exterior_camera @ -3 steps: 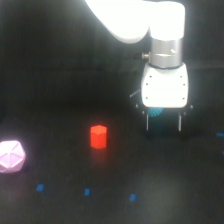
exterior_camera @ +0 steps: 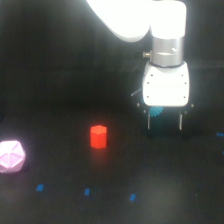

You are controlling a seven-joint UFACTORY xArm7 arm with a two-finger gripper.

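My gripper (exterior_camera: 164, 122) hangs from the white arm at the upper right, its two thin fingers spread apart. Behind the near finger shows a teal object (exterior_camera: 156, 111), mostly hidden; whether it lies between the fingers or beyond them I cannot tell. A red block (exterior_camera: 98, 137) rests on the dark floor left of the gripper. A pale pink faceted ball (exterior_camera: 11, 156) sits at the left edge.
Several small blue marks, such as one (exterior_camera: 87, 191) at the front, dot the dark floor. The area in front of the red block is clear.
The gripper has shifted very slightly; the objects on the floor are where they were.
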